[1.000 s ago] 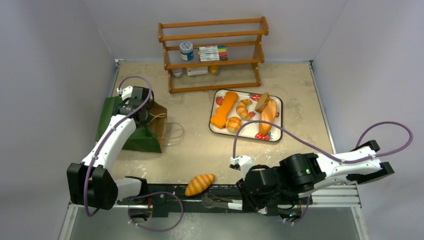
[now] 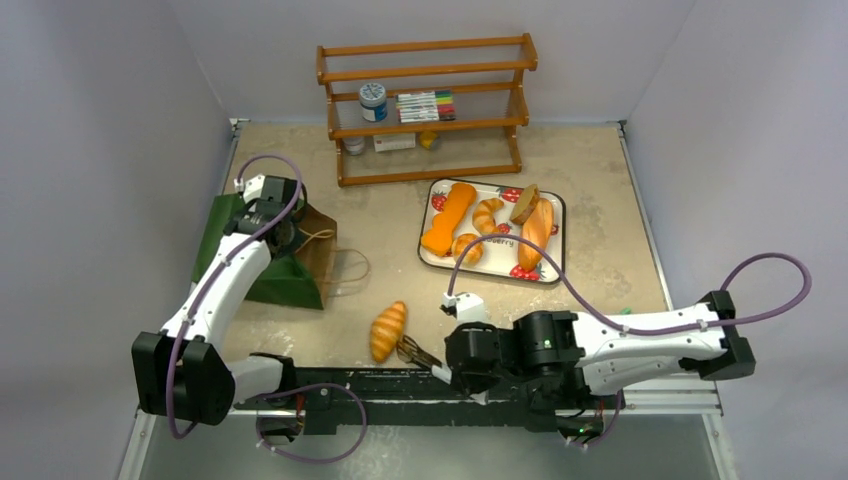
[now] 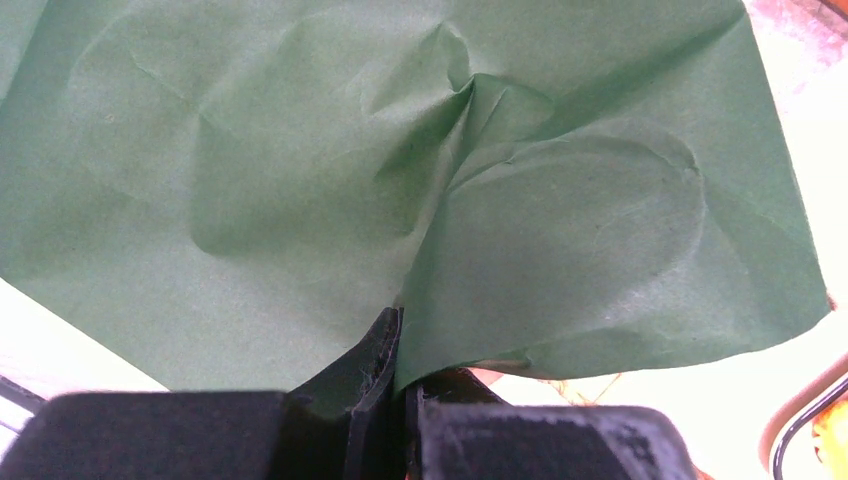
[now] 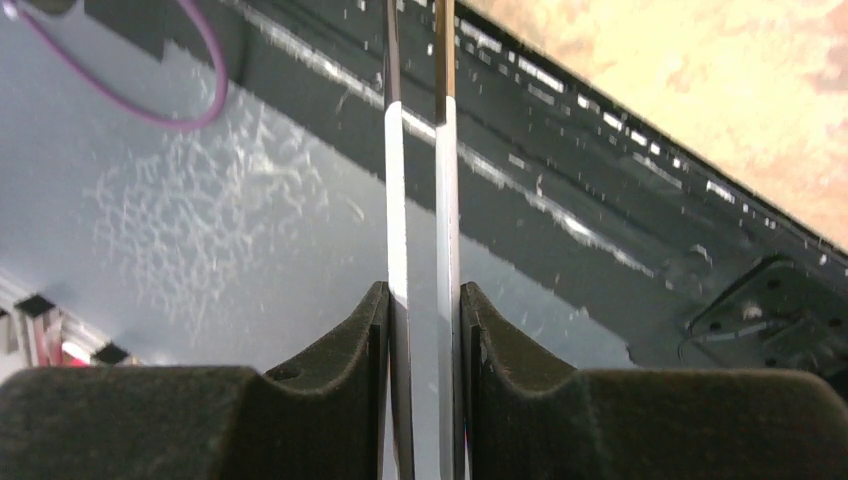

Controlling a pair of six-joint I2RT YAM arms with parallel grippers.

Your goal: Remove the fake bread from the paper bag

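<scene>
The green paper bag lies on its side at the left, its brown mouth facing right. My left gripper is shut on the bag, with a fold of the green paper running down between its fingers. A scored bread loaf is held in tongs outside the bag, near the table's front edge. My right gripper holds a pair of tongs at the loaf's lower right side, their tips touching it. In the right wrist view, a narrow empty gap separates the long arms of the tongs held in its fingers; their ends run out of view, and no loaf shows.
On the strawberry tray at centre right lie several fake breads. A wooden rack with jars and markers stands at the back. The bag's string handle reaches toward the middle. Clear table lies between bag and tray.
The loaf has shifted away from the front edge and swung to a steeper angle. My right gripper has moved up and left. The left arm and bag have barely moved.
</scene>
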